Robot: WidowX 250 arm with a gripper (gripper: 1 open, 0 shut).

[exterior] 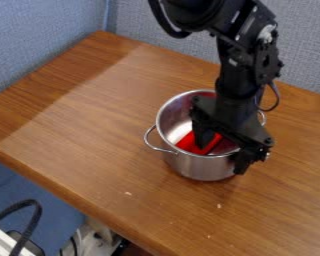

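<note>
A steel pot [188, 167] with side handles stands on the wooden table [76, 110]. A red object [195, 144] lies inside it, partly hidden by the arm. My gripper [228, 143] is lowered into and over the pot's right side, its fingers around the red object's area; it looks open, though the dark fingers are hard to separate.
The table is clear to the left and in front of the pot, and to the right. Grey padded walls stand behind. Cables and hardware [16, 240] lie off the table at the lower left.
</note>
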